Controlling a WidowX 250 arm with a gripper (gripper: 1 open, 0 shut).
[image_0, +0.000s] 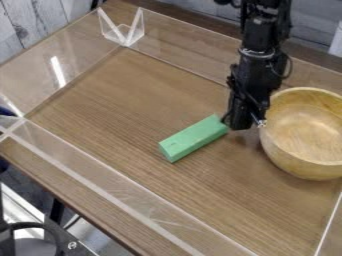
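Observation:
My black gripper (238, 118) hangs low over the wooden table, between a green rectangular block (193, 138) and a large tan bowl (313, 142). Its tip is just above and right of the block's upper right end, close to the bowl's left rim. The fingers are dark and small; they look shut, with nothing visible between them.
A white wire-like holder (120, 28) sits at the back left. The left of the wooden table (107, 100) is clear, but the green block lies in the middle. The table's edge runs along the lower left, with dark cables beyond it.

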